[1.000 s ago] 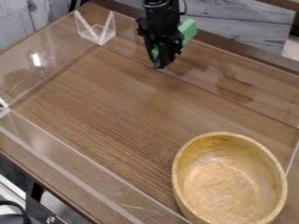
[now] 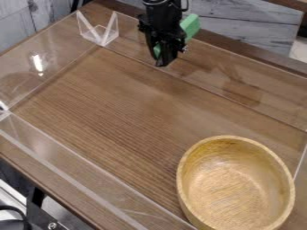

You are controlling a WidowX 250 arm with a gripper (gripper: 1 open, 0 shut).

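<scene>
My black gripper (image 2: 161,47) is at the top centre of the camera view, near the back edge of the wooden table, shut on a green object (image 2: 180,30) that shows behind and to the right of it. The object's exact shape is partly hidden by the gripper.
A clear wire or plastic holder (image 2: 99,28) stands at the back left. A large round tan bowl (image 2: 235,184) sits at the front right. A grey board runs behind the table. The middle and left of the table are clear.
The gripper and the green object have moved slightly up in the view since about a second ago.
</scene>
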